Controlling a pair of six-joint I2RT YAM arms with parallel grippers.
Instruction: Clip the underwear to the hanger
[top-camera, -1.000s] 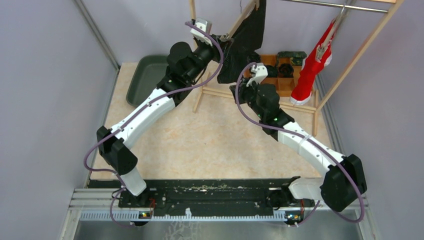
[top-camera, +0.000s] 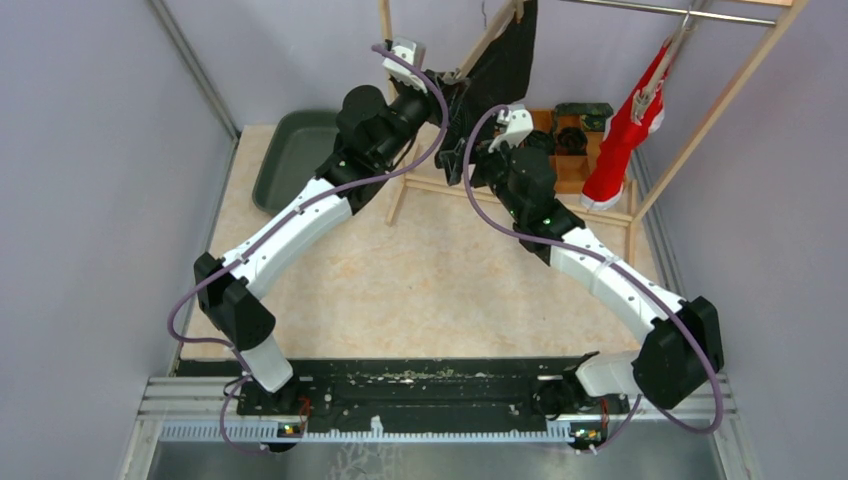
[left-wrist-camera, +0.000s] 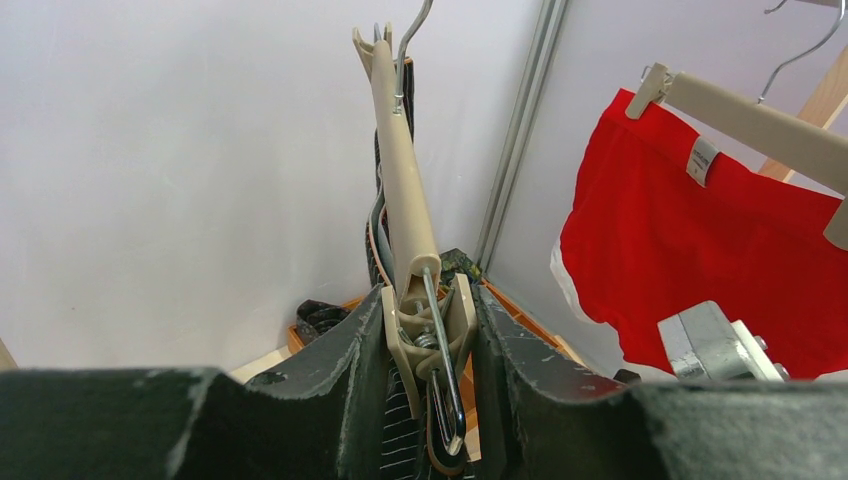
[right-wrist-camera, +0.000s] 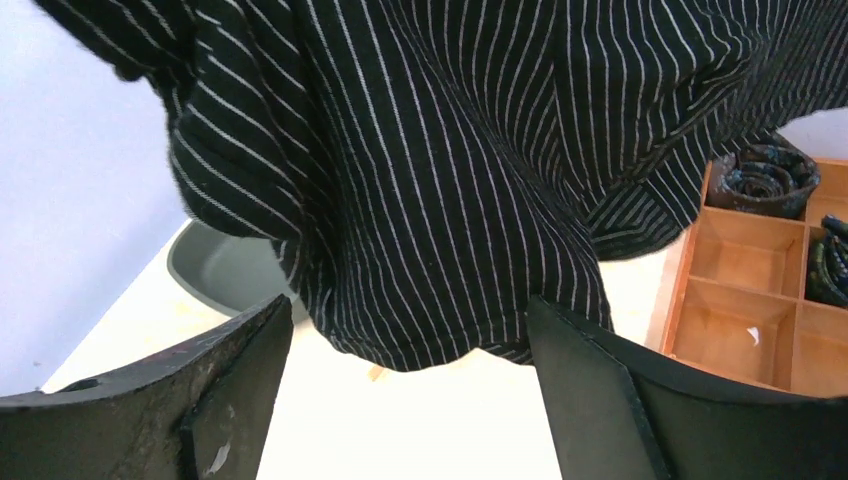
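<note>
A beige hanger (left-wrist-camera: 402, 170) with a metal hook runs away from me in the left wrist view. My left gripper is shut on the near clip (left-wrist-camera: 459, 325), a finger against each side of it. Dark striped underwear hangs from this hanger; in the left wrist view its cloth shows behind and below the clip. Whether the clip's mouth grips the waistband cannot be made out. My right gripper stands open low by the hanging cloth, whose lower edge shows between its spread fingers.
Red underwear (left-wrist-camera: 690, 230) hangs on another hanger to the right. A wooden box (right-wrist-camera: 745, 290) with compartments stands behind, and a grey-green bin (top-camera: 262, 175) at the back left. The table's front half (top-camera: 420, 300) is clear.
The left arm has barely moved, staying at the hanger's end.
</note>
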